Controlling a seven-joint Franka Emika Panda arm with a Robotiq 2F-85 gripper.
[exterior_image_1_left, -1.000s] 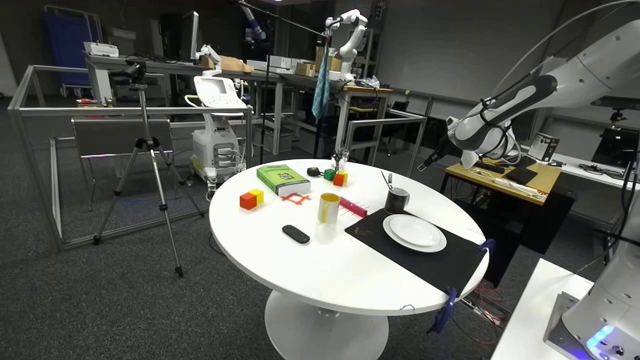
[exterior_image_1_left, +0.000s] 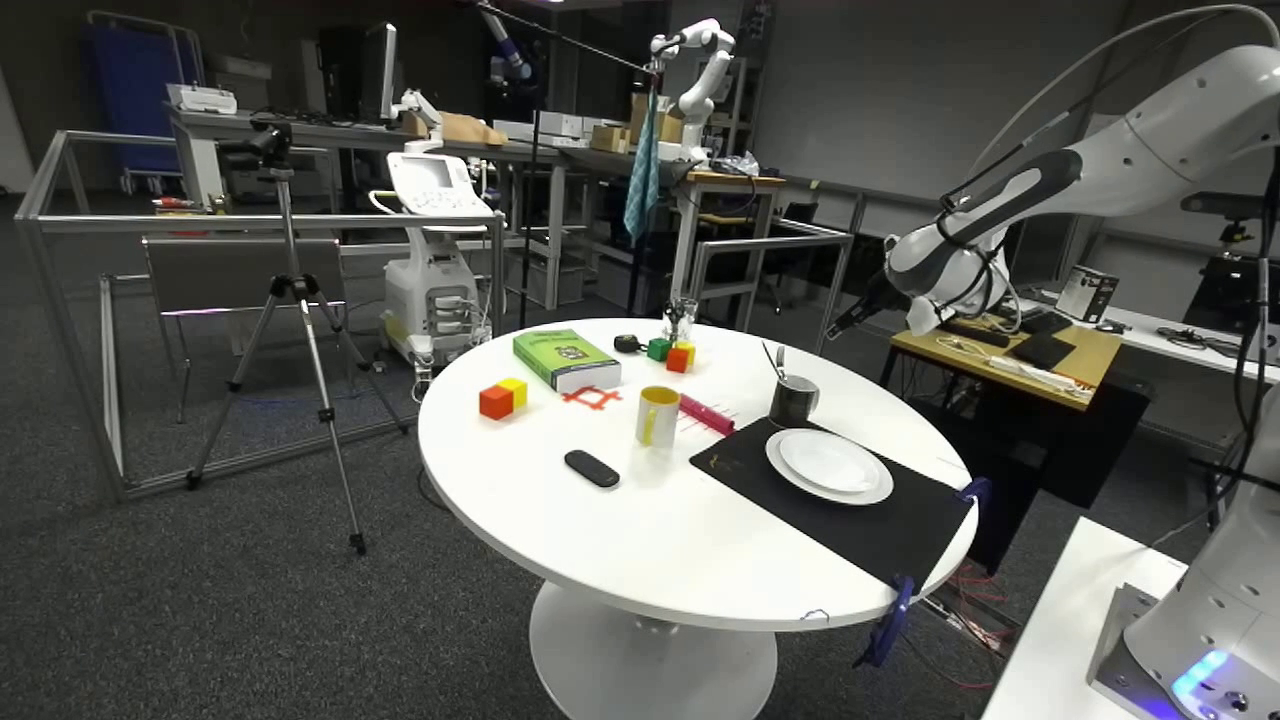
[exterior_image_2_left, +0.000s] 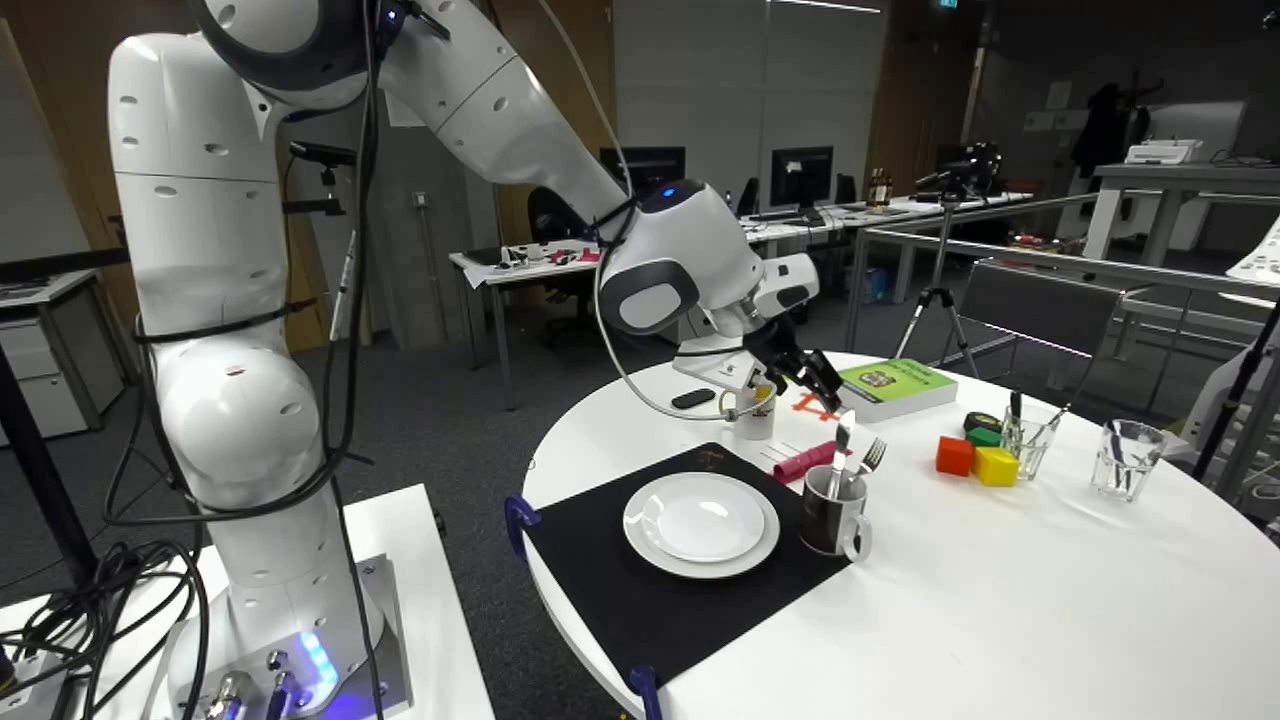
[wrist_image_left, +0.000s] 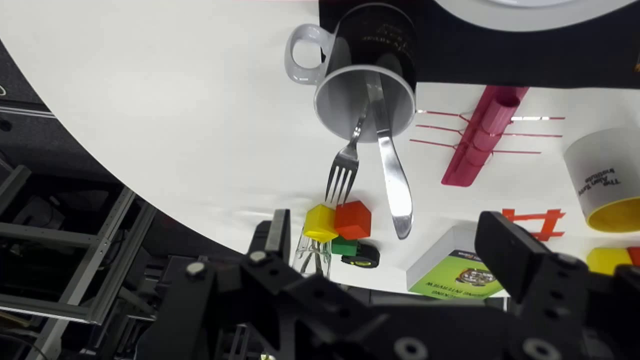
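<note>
In the wrist view my gripper is open, its two fingers wide apart with nothing held between them. It hangs in the air above the table, as the dark fingers at the arm's end (exterior_image_1_left: 854, 317) show in exterior view 1. A dark mug (exterior_image_2_left: 828, 510) with a light inside stands at the black mat's edge. A fork (wrist_image_left: 344, 168) and a knife (wrist_image_left: 393, 180) lean out of it. White plates (exterior_image_2_left: 699, 522) lie stacked on the mat. A white mug with yellow inside (exterior_image_1_left: 656, 420) stands apart.
Red, yellow and green blocks (exterior_image_2_left: 955, 456) sit close to a glass with utensils (exterior_image_2_left: 1029, 442); another glass (exterior_image_2_left: 1123, 462) stands farther right. Also on the table are a green book (exterior_image_1_left: 564, 356), a pink holder (exterior_image_1_left: 708, 414) and a black remote (exterior_image_1_left: 591, 468). The near right tabletop is clear.
In exterior view 1 the arm and gripper have shifted slightly to the left. The objects on the table have stayed in place.
</note>
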